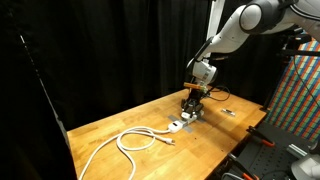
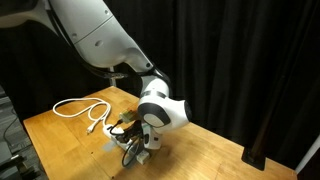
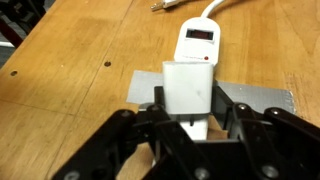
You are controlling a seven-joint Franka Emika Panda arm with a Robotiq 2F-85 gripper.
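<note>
In the wrist view, a white block [image 3: 188, 85] with a smooth pale face sits between the fingertips of my gripper, which is shut on it. Behind it in that view lies a white power strip [image 3: 197, 42] with a small dark display; the block covers part of the strip. Whether the block touches the strip cannot be told. Exterior view 1 shows the gripper [image 1: 191, 103] low over the table at the strip's right end, its fingers too small there to make out.
A strip of grey tape [image 3: 265, 97] lies under the power strip. The strip's white cable [image 1: 125, 147] loops across the left of the wooden table. A few small items [image 1: 229, 112] lie to the right. The front middle of the table is clear.
</note>
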